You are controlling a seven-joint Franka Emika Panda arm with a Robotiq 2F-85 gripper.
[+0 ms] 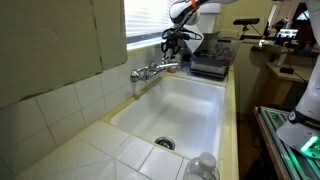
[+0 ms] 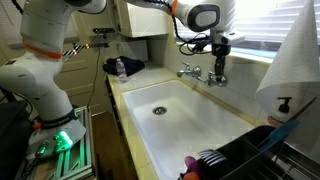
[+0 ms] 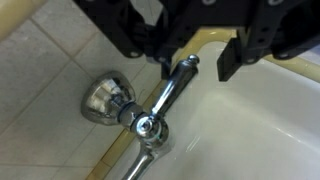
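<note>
A chrome wall faucet [image 1: 150,71] is mounted over the white sink [image 1: 180,108]. In the wrist view, a slim chrome arm of the faucet [image 3: 172,88] rises from a round joint, and its tip reaches the gap of my gripper. The dark fingers [image 3: 233,57] stand apart on either side of that tip, and no grip on it shows. Exterior view 2 has the gripper [image 2: 219,72] pointing down just above the faucet's right end. Whether a finger touches the chrome cannot be made out.
A black dish rack [image 2: 240,150] with utensils stands at the sink's near end in exterior view 2. A clear plastic bottle [image 1: 203,165] is on the near counter. Tiled wall [image 1: 60,115] runs close behind the faucet; the sink basin is empty.
</note>
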